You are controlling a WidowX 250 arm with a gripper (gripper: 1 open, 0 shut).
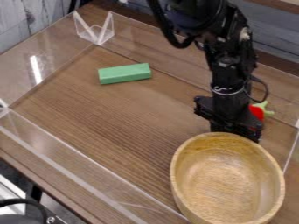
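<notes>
The black robot gripper (228,122) is low at the right, just behind a large tan oval bowl (226,179). It is shut; whether anything is between its fingertips is hidden. A red object with a green top (257,113), like a toy vegetable, is mostly hidden behind the gripper, with only a small part showing on its right side.
A green block (125,73) lies on the wooden table (105,131) at the upper left. A clear plastic piece (94,29) stands at the back left. The middle and left of the table are otherwise clear. A cable curls at the lower left corner.
</notes>
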